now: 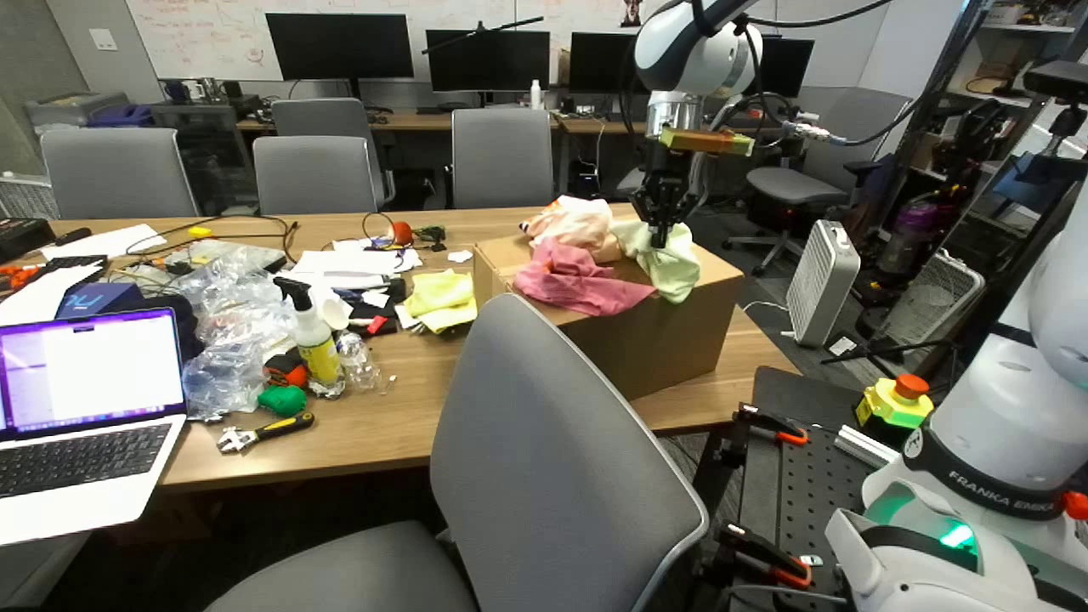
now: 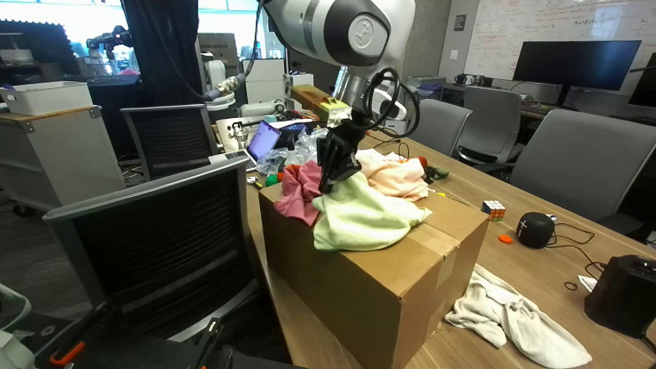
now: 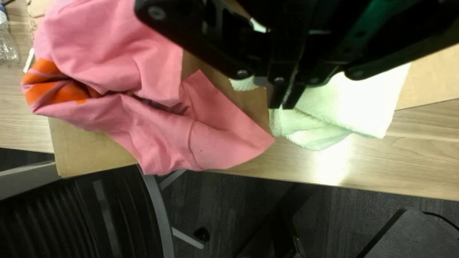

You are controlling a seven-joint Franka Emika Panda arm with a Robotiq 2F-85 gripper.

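Observation:
My gripper (image 1: 660, 236) is shut on the pale green cloth (image 1: 673, 267) above the cardboard box (image 1: 653, 352). In exterior view 2 the green cloth (image 2: 369, 218) rises toward the gripper (image 2: 326, 185), while its lower part hangs over the box's edge. The wrist view has the closed fingertips (image 3: 290, 101) in front of the cloth (image 3: 327, 129); the exact pinch is hard to make out. Beside it lies a crumpled pink cloth (image 3: 202, 137) with an orange patch. A peach cloth (image 2: 396, 172) rests farther back on the box top.
A grey chair (image 1: 541, 439) stands close to the box. Bottles, plastic bags and tools clutter the table (image 1: 408, 408) on one side, with a yellow cloth (image 1: 444, 299) near the box. A white cloth (image 2: 516, 320) lies on the table at the box's other side.

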